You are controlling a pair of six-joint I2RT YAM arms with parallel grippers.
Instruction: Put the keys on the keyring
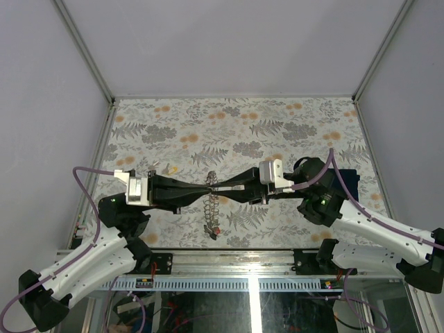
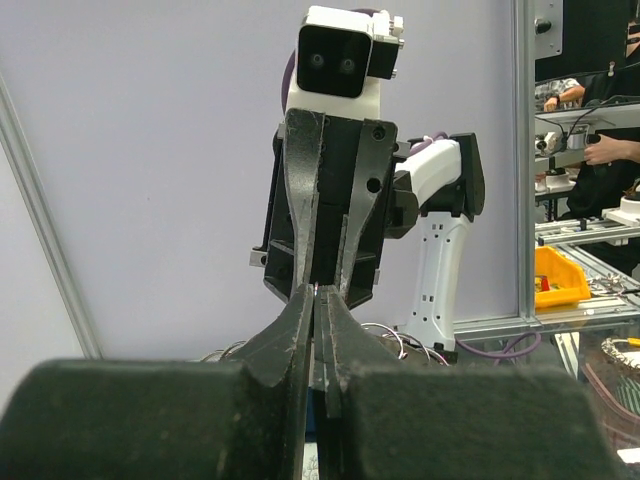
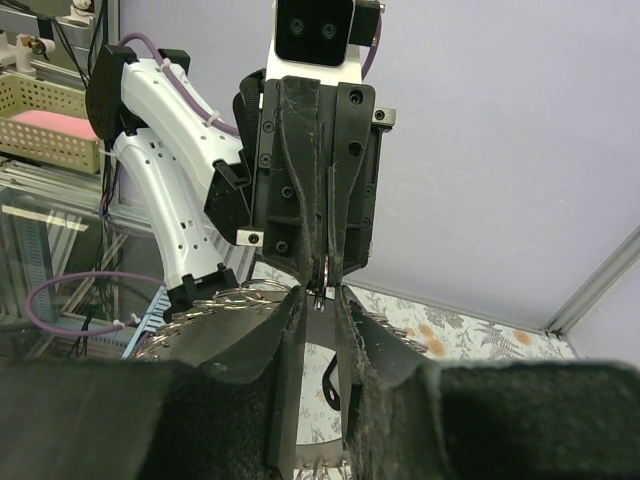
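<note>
A coiled metal keyring (image 1: 211, 207) runs straight down the middle of the top view, a red-marked piece (image 1: 216, 230) at its lower end. My left gripper (image 1: 210, 188) is shut, and a small shiny metal bit (image 3: 320, 300) shows at its fingertips in the right wrist view; the keyring hangs there. Facing it, tip to tip, is my right gripper, its fingers parted with a narrow gap and nothing clearly gripped between them. Coils of the ring spread either side behind these fingers (image 3: 291, 330). Whether the tips touch the ring is hidden.
Small whitish and yellow pieces (image 1: 170, 169), perhaps keys, lie on the patterned table left of centre. A dark blue item (image 1: 352, 182) rests at the right, behind the right arm. The back half of the table (image 1: 229, 125) is clear.
</note>
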